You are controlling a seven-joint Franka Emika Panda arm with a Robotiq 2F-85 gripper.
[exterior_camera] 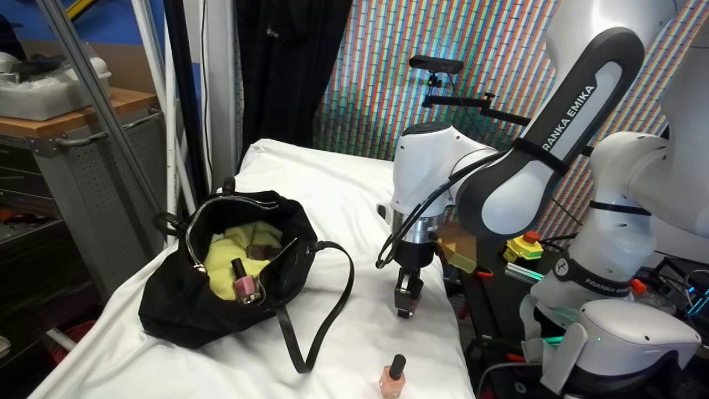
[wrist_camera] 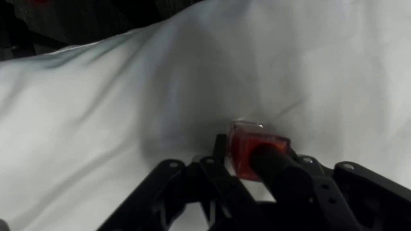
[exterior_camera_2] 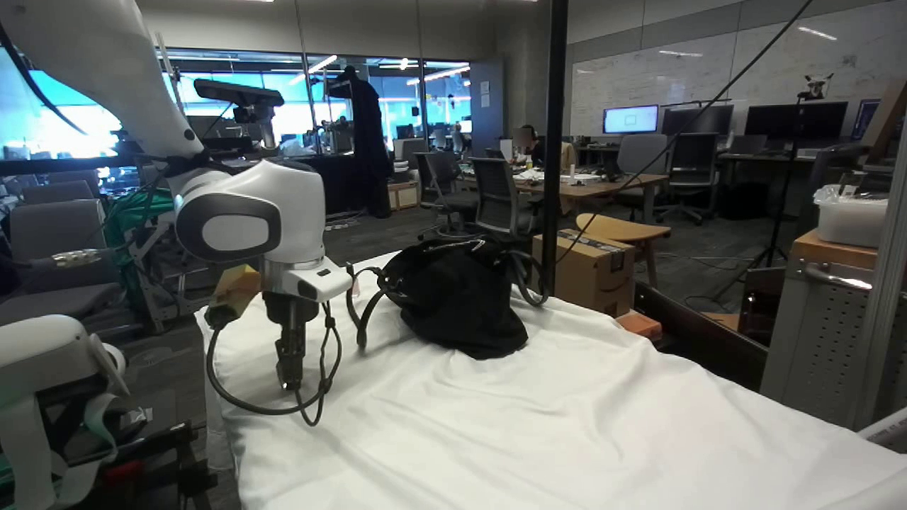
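Observation:
A red nail polish bottle (wrist_camera: pixel 246 161) with a black cap sits over the white cloth, between the fingertips of my gripper. One dark fingertip (wrist_camera: pixel 220 147) lies close along the bottle's left side; the other is partly hidden behind the cap. Whether both press on the glass cannot be told. In exterior view 1 the gripper (exterior_camera: pixel 406 307) points down low over the cloth's right side, a bit of red showing at its tips. A peach bottle (exterior_camera: pixel 392 380) stands upright nearer the front. A pink bottle (exterior_camera: pixel 245 287) rests inside the black bag (exterior_camera: pixel 193 312).
Yellow-green cloth (exterior_camera: pixel 229 256) fills part of the open bag. Its strap (exterior_camera: pixel 339 309) loops onto the white cloth (exterior_camera: pixel 372 226), between bag and gripper. The cloth's right edge drops off beside the dark robot stand (exterior_camera: pixel 495 299).

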